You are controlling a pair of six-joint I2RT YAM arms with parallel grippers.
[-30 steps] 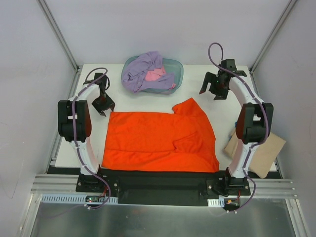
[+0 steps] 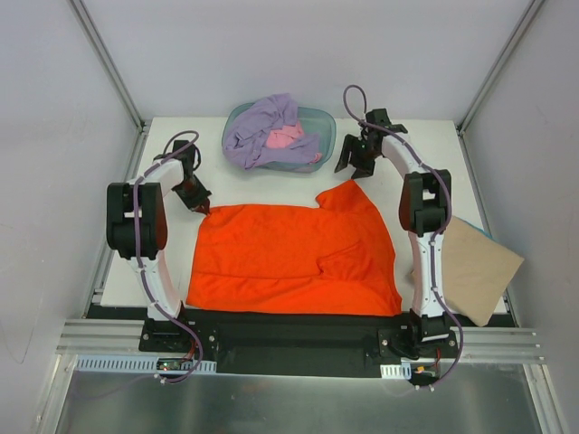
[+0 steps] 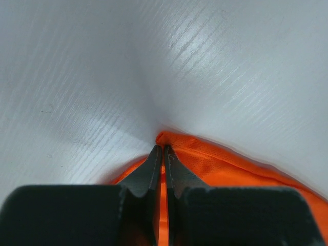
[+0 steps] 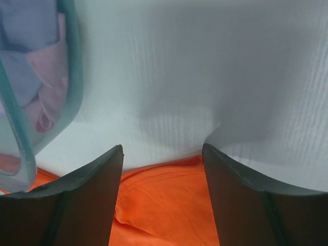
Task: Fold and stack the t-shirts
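Observation:
An orange t-shirt lies spread over the front of the white table, with a fold near its right middle and one sleeve sticking up at the far right. At its far left corner my left gripper is shut, the corner of orange cloth pinched at its fingertips. Over the tip of that right sleeve, my right gripper is part open. The sleeve's orange edge shows between and below its fingers, and its corner meets the right-hand finger.
A teal bin with purple cloth and pink cloth stands at the back; its wall is left of my right gripper. Cardboard lies at the right edge. Bare table separates bin and shirt.
My right gripper has moved left and toward the shirt, from bare table to the sleeve tip, and its fingers have narrowed. The left gripper has closed at the shirt's corner. The shirt lies unchanged.

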